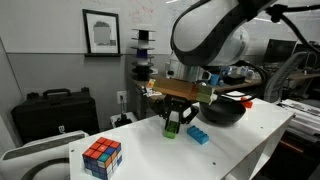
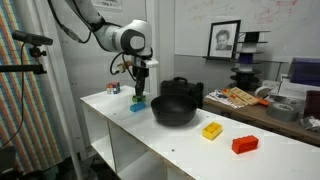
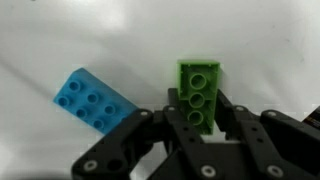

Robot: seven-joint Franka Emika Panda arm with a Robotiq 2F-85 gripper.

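Observation:
Between the fingers of my gripper is a green toy brick (image 3: 198, 84), its hollow underside facing the wrist camera; the fingers are shut on its near part. In exterior view 1 the gripper (image 1: 172, 128) points down at the white table, with the green brick (image 1: 171, 131) at its tips. Whether the brick still touches the table is hard to tell. A blue brick (image 3: 94, 100) lies on the table beside it, to the left in the wrist view. From the other side, exterior view 2 shows the blue brick (image 2: 137, 106) just below the gripper (image 2: 138, 98).
A black pan (image 2: 175, 109) stands close by the blue brick. Yellow (image 2: 212, 131) and red (image 2: 244, 145) bricks lie farther along the table. A colourful puzzle cube (image 1: 102, 158) sits near the table's front. Open white surface lies between cube and bricks.

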